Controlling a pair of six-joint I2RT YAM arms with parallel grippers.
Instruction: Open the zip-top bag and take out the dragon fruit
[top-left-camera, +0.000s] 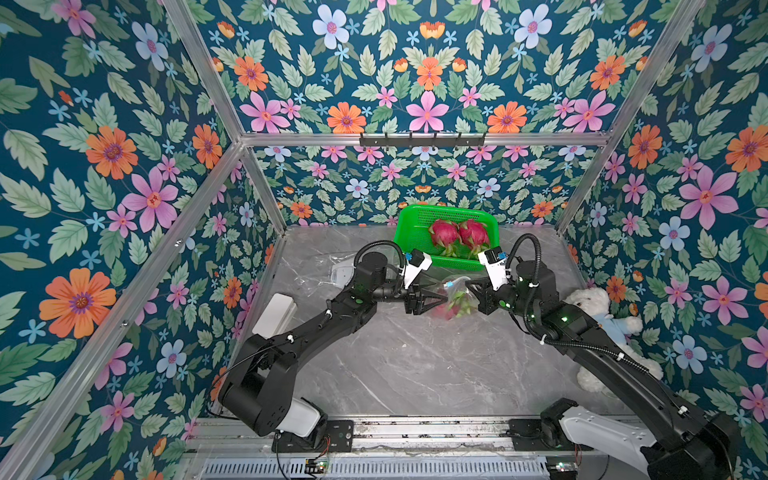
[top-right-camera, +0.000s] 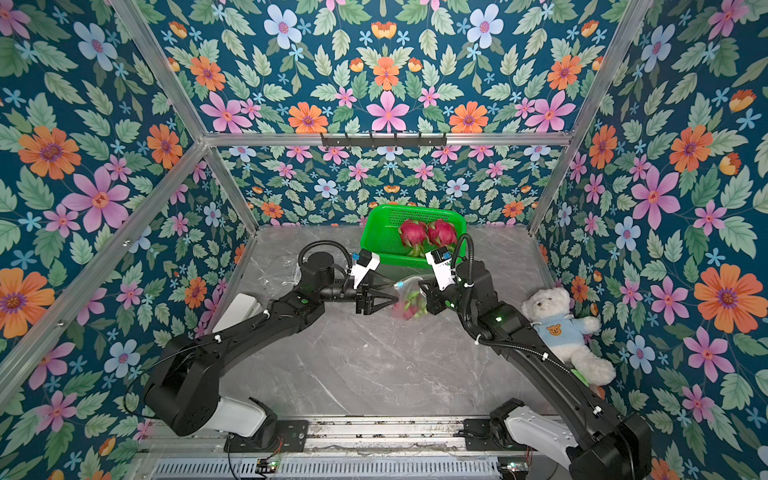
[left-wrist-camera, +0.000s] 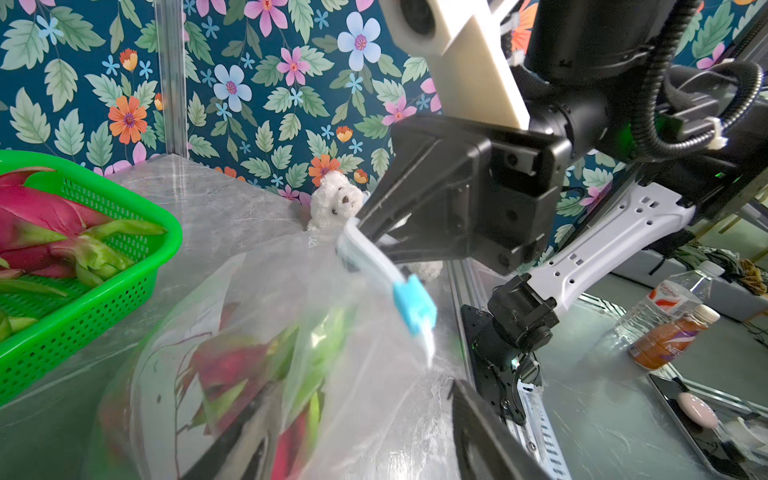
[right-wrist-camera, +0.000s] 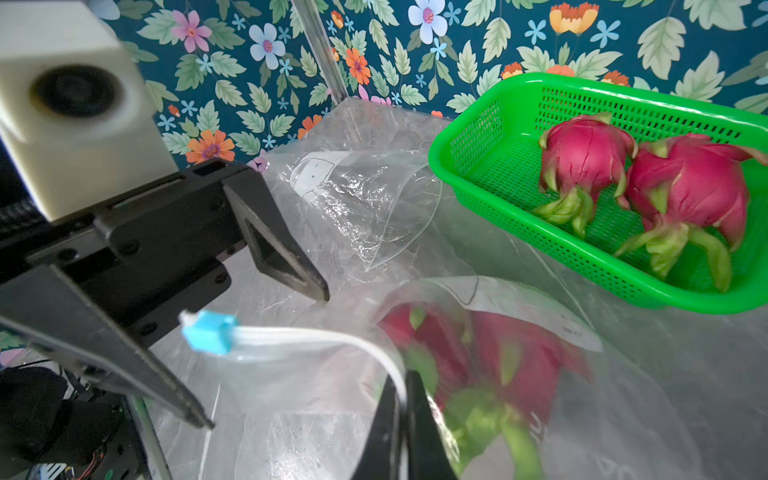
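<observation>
The clear zip top bag (right-wrist-camera: 640, 400) has two dragon fruits (right-wrist-camera: 512, 360) inside, their red skin and green scales blurred by the plastic. My right gripper is shut on one end of the bag's white zip strip (right-wrist-camera: 320, 334), holding the top edge up. At the free end of that strip sits the light blue slider (left-wrist-camera: 414, 304). My left gripper stands open, and in the right wrist view its fingers (right-wrist-camera: 276, 248) lie to either side of the slider's end. Whether they touch the bag cannot be told.
Behind the bag stands a green basket (right-wrist-camera: 544, 220) with two dragon fruits (right-wrist-camera: 588, 156) in it. An empty clear bag (right-wrist-camera: 376, 196) lies at the back left. A white box (top-left-camera: 274, 315) is at the left, a teddy bear (top-right-camera: 560, 328) at the right. The front table is clear.
</observation>
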